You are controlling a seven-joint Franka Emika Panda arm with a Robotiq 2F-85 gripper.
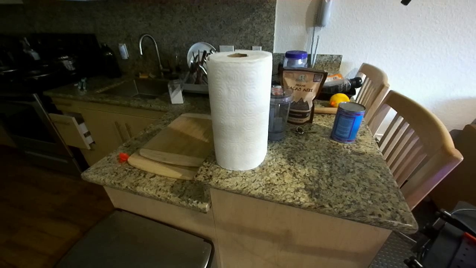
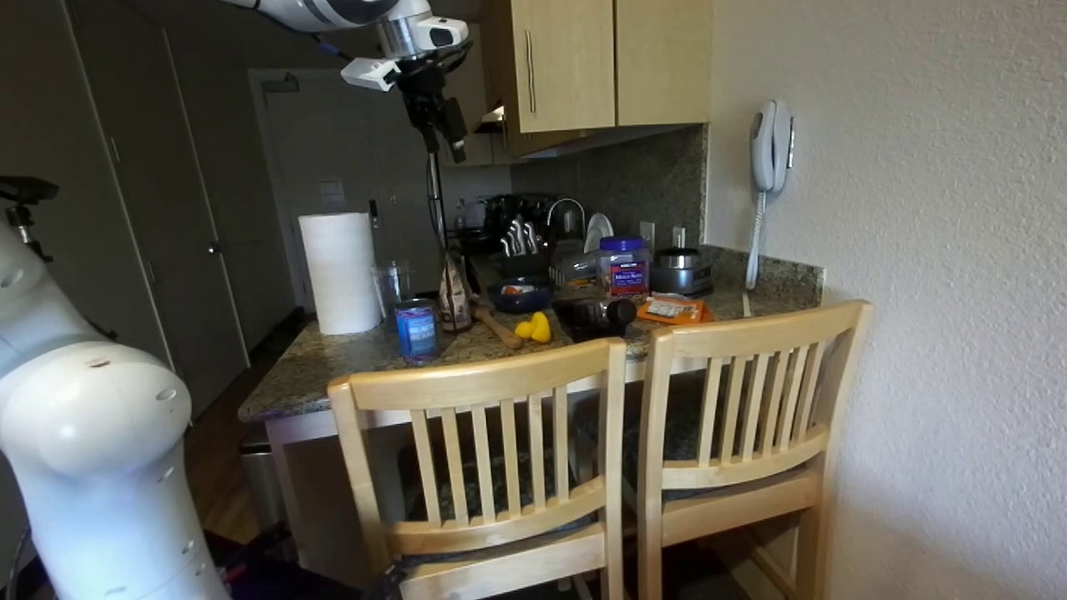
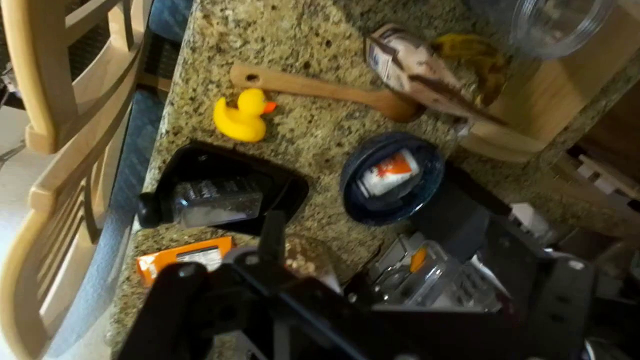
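Observation:
High above the counter hangs my black gripper (image 2: pixel 446 151), open, and the wrist view shows its dark fingers (image 3: pixel 273 237) spread with nothing held. On the granite beneath lie a yellow rubber duck (image 3: pixel 240 120), a wooden spoon (image 3: pixel 324 87), and a black tray (image 3: pixel 285 183) with a clear, dark-capped bottle (image 3: pixel 219 204) on it. A dark blue bowl (image 3: pixel 354 192) contains a white-and-orange packet (image 3: pixel 390 173). The cacao nibs bag (image 1: pixel 301 91) stands near a blue can (image 1: pixel 348 123). Part of the view below is hidden by the gripper body.
A tall paper towel roll (image 1: pixel 241 111) and a clear blender cup (image 1: pixel 279 116) stand on the counter. Wooden cutting boards (image 1: pixel 178 140) lie on the lower ledge. Chairs (image 2: pixel 480 380) line one side. An orange packet (image 3: pixel 186 255) and a purple-lidded jar (image 2: pixel 625 268) are near the wall.

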